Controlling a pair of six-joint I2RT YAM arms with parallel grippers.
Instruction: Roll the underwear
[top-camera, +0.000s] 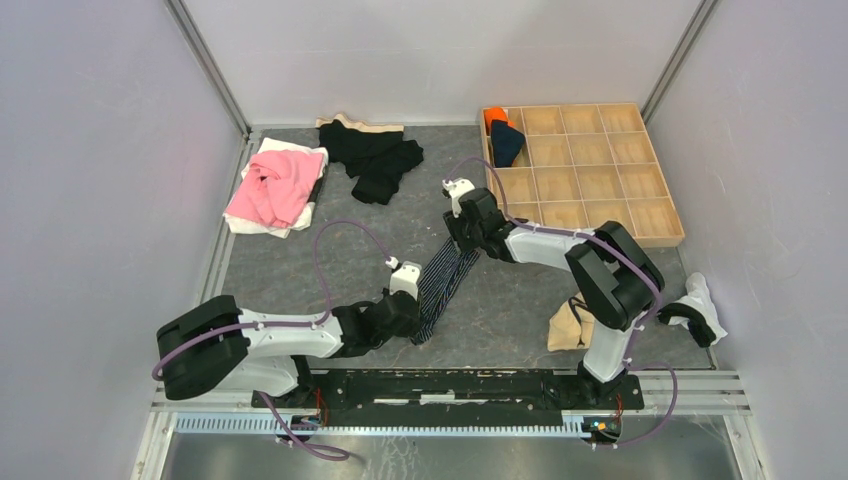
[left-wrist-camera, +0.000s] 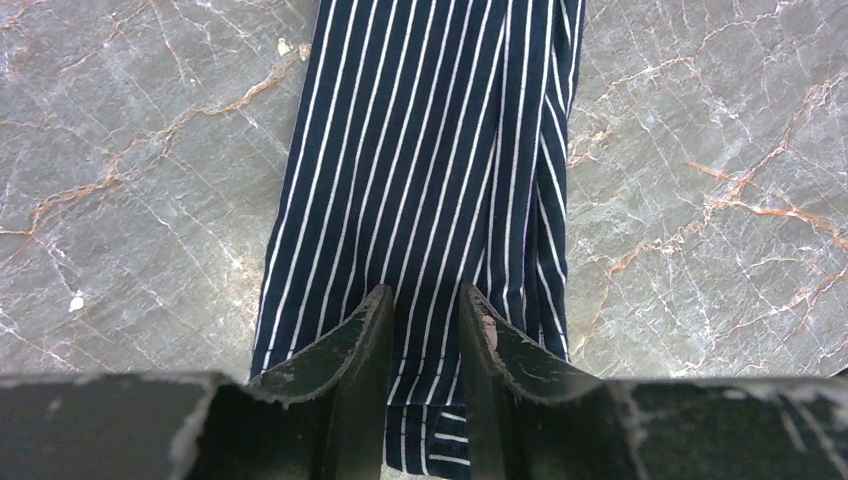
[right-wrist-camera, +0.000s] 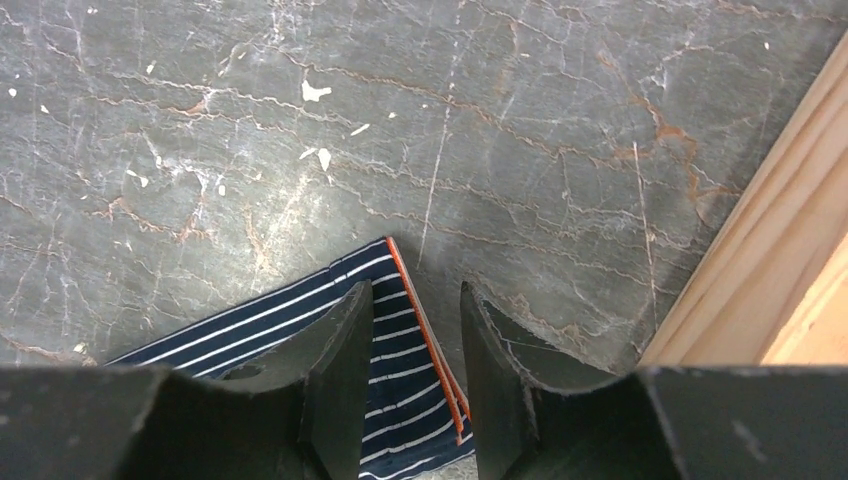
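The underwear (top-camera: 448, 278), navy with white stripes and folded into a long strip, lies slantwise on the grey table between my two grippers. At its near end my left gripper is shut on the cloth, with striped fabric showing between its fingers and spread out ahead of them. At the far end my right gripper stands part open over a corner of the underwear (right-wrist-camera: 410, 400) edged in orange. The cloth's edge lies in the gap, with its striped part toward the left finger (right-wrist-camera: 345, 340); whether the fingers touch it I cannot tell.
A wooden divided box (top-camera: 590, 170) is close beyond my right gripper, holding orange and navy cloth in its left compartments. Pink and white garments (top-camera: 275, 190), black clothes (top-camera: 375, 160), a beige piece (top-camera: 567, 330) and a white-and-black one (top-camera: 695, 312) lie around. Bare table surrounds the strip.
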